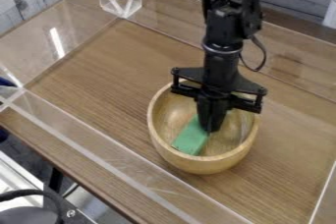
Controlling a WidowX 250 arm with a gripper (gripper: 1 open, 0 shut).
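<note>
A wooden bowl [171, 138] stands on the table, right of centre. In it lies a green rectangular block [192, 138], tilted along the bowl's left part. The black gripper [210, 118] reaches down from above into the bowl at the block's upper end. Its fingertips are dark and partly hidden, so whether anything is between them cannot be made out; it looks shut.
The wooden tabletop [92, 90] is clear to the left and right of the bowl. A clear plastic piece [120, 2] stands at the back left. A black cable or part lies at the bottom left corner.
</note>
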